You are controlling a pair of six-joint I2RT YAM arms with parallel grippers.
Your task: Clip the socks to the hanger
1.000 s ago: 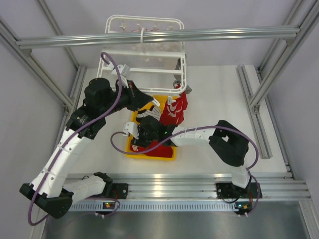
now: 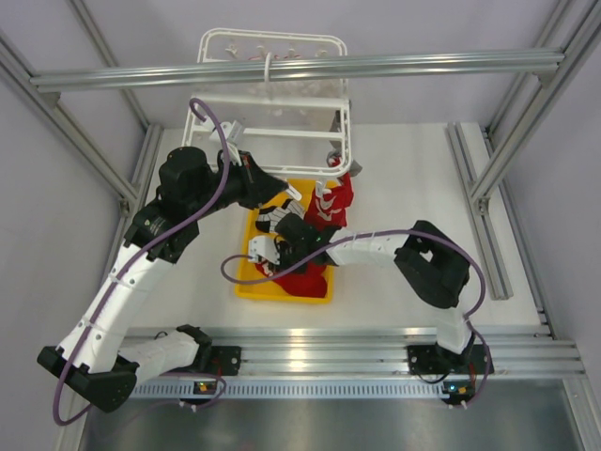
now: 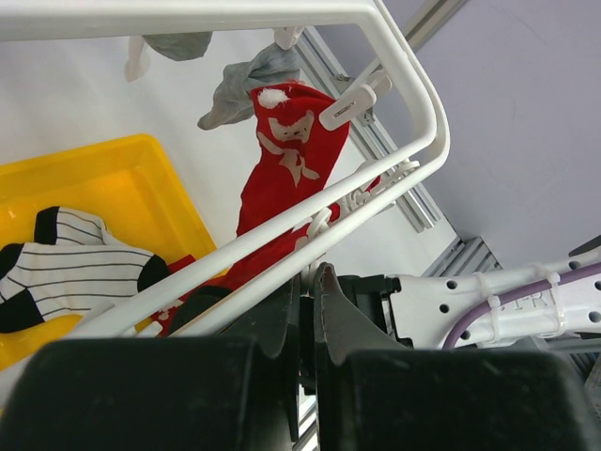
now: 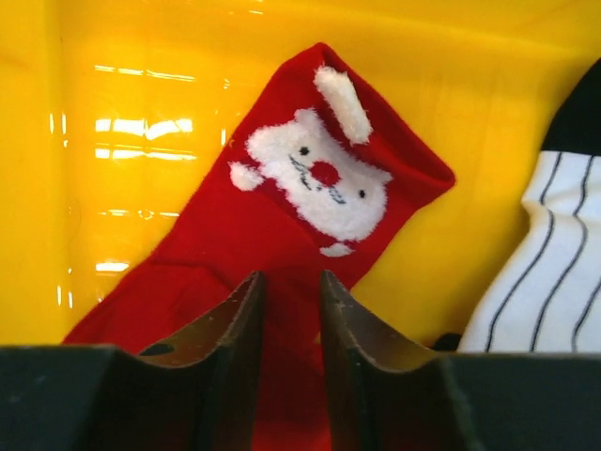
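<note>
The white hanger frame (image 2: 319,171) spans the upper middle, and my left gripper is shut at its near rail on what looks like a white clip (image 3: 315,230). A red sock with a white figure (image 3: 299,141) hangs from the hanger's right side. In the yellow bin (image 4: 131,47) lies another red sock with a white furry face (image 4: 324,178), its cuff folded over. My right gripper is part open above this sock, red cloth showing between the fingertips; contact with it cannot be judged. A black-and-white striped sock (image 3: 80,268) lies beside it.
Grey socks (image 3: 249,85) hang farther back on the hanger. A metal crossbar (image 2: 404,64) runs above, with the hanger hooked over it. White table surface (image 2: 413,178) to the right of the bin is bare.
My right arm shifted slightly to the right. More red cloth shows below its gripper. The left arm and hanger have stayed put.
</note>
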